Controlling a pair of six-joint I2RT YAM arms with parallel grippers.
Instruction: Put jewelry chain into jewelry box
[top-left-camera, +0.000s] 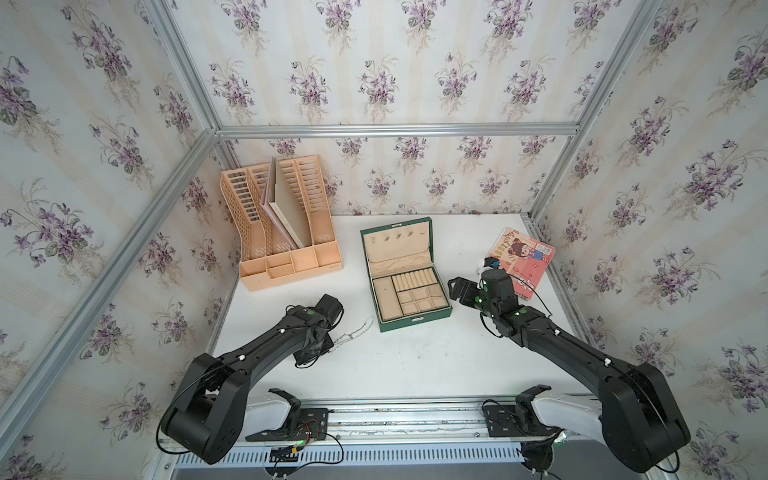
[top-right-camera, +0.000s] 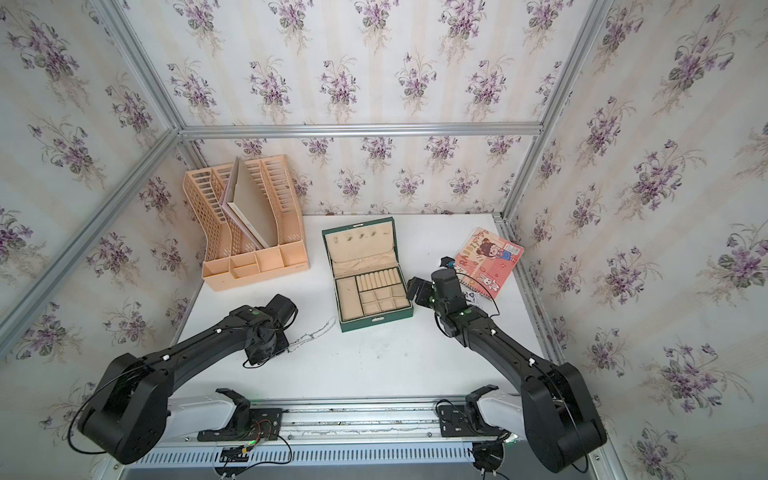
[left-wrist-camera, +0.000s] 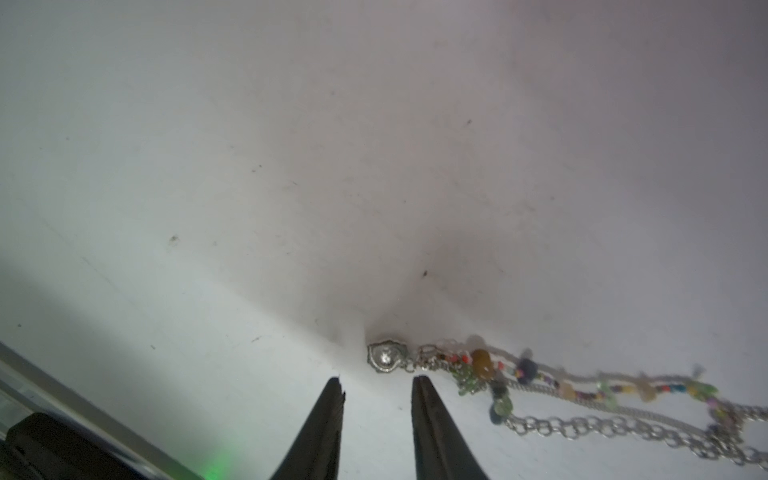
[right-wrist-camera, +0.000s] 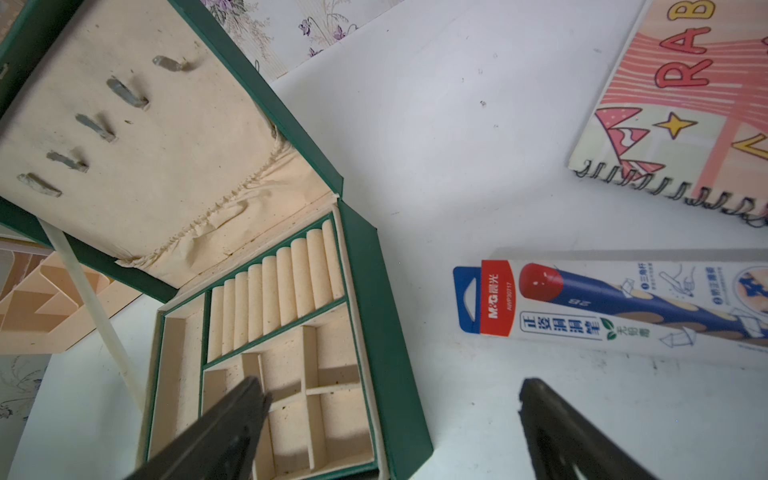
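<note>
The beaded silver jewelry chain (left-wrist-camera: 592, 428) lies on the white table, its clasp end just beyond my left gripper's fingertips in the left wrist view. From above, its far end (top-left-camera: 356, 330) stretches toward the box. My left gripper is part open over the clasp end, with bare table between its fingers. The green jewelry box (top-left-camera: 412, 322) stands open in mid-table, its beige compartments empty. Close to the box's right side, my right gripper is open with nothing between its fingers.
A peach desk organizer (top-left-camera: 289, 264) holding folders stands at the back left. On the right lie a notebook (top-left-camera: 524, 252) and a blue-and-white pencil pack (right-wrist-camera: 608, 308). Front-centre table is clear.
</note>
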